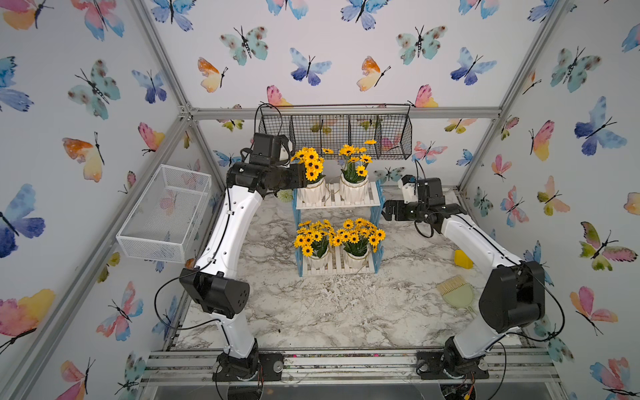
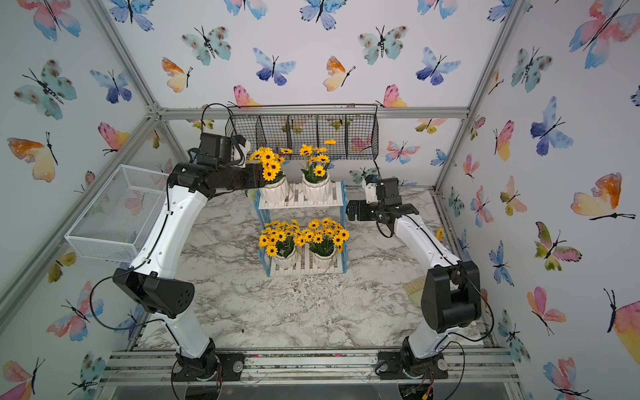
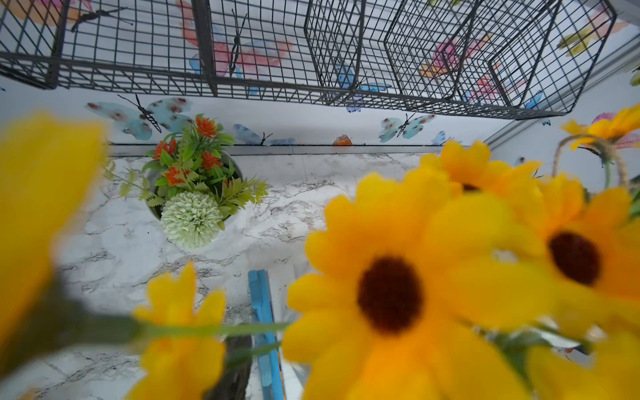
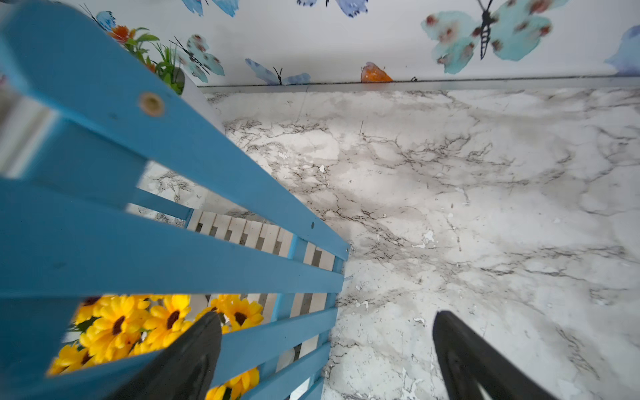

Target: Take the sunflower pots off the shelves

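Observation:
On the upper white shelf stand two pots of sunflowers, a left pot (image 1: 311, 192) and a right pot (image 1: 354, 190). A lower left pot (image 1: 319, 258) and a lower right pot (image 1: 355, 257) fill the bottom shelf. My left gripper (image 1: 300, 177) is level with the upper left pot's flowers, at their left side. Yellow blooms (image 3: 393, 293) crowd the left wrist view and hide its fingers, so whether the gripper is open or shut does not show. Just right of the blue shelf frame (image 4: 280, 266), my right gripper is open, its fingers (image 4: 190, 366) apart with nothing held.
A black wire basket (image 1: 346, 136) hangs behind the shelf. An empty white mesh basket (image 1: 153, 256) is at the left. A small plant (image 3: 193, 220) stands behind. At right lie a brush (image 1: 453, 286) and a yellow object (image 1: 462, 259). The front marble table (image 1: 346, 313) is open.

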